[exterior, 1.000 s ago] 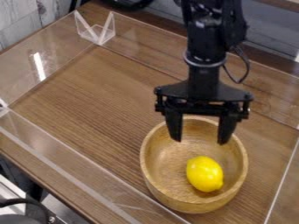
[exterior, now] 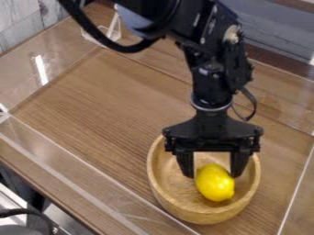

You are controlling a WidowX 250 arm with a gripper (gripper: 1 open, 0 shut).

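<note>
A yellow oval object (exterior: pixel 216 184) lies in a round tan wooden bowl (exterior: pixel 185 206) at the lower right of the camera view. My black gripper (exterior: pixel 218 158) is lowered into the bowl from above, its fingers open and spread on either side, just over and behind the yellow object. The back of the bowl is partly hidden behind the gripper.
A wooden table (exterior: pixel 86 101) surrounds the bowl, with wide clear room at the left. A clear plastic stand (exterior: pixel 102 29) is at the back left. Black cables show at the lower left corner.
My gripper has come down and forward toward the yellow object in the bowl, which stays in about the same place.
</note>
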